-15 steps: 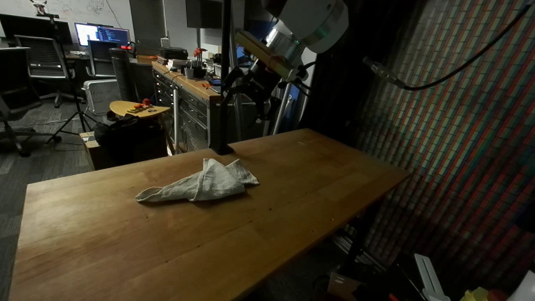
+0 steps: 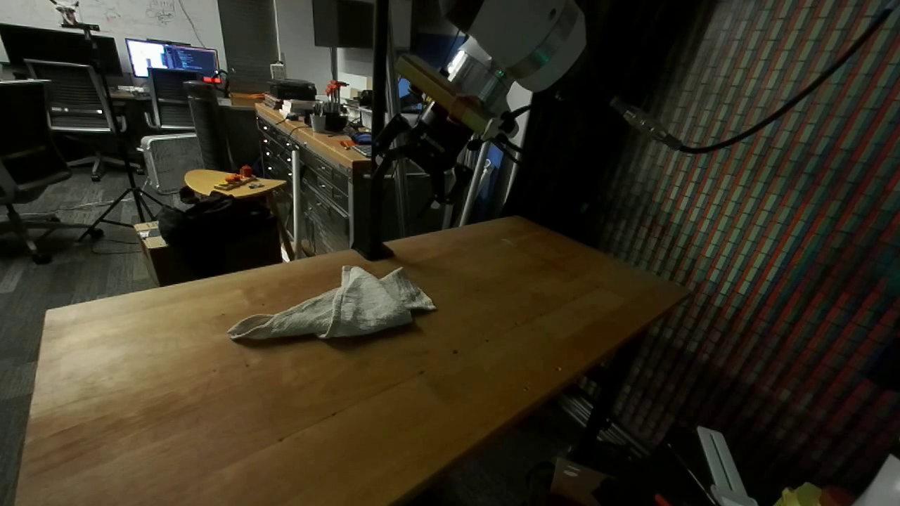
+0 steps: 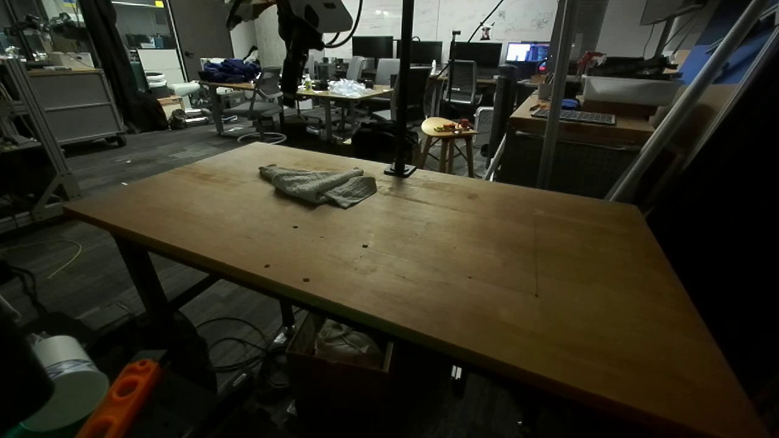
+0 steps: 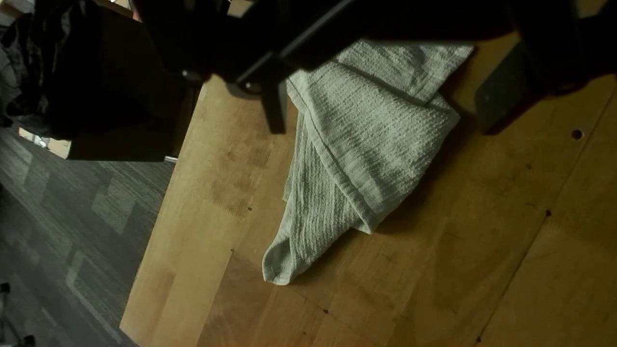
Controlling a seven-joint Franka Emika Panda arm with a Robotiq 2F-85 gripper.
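A pale grey-white cloth (image 2: pixel 363 305) lies crumpled and partly folded over itself on the wooden table (image 2: pixel 506 337), close to the far edge. One end of it narrows to a twisted tip, clearest in the wrist view, where the cloth (image 4: pixel 376 133) fills the middle. My gripper (image 2: pixel 418 185) hangs high above the table, clear of the cloth. In the wrist view the dark fingers (image 4: pixel 506 92) stand wide apart, so the gripper is open and holds nothing. From the opposite side, the cloth (image 3: pixel 321 186) shows flat and low on the tabletop.
A black upright post (image 2: pixel 371 202) is fixed at the table's far edge, just behind the cloth (image 3: pixel 358 191). The rest of the tabletop is bare apart from small holes. Beyond the far edge stand a stool (image 3: pixel 445 130) and a drawer bench (image 2: pixel 325 181).
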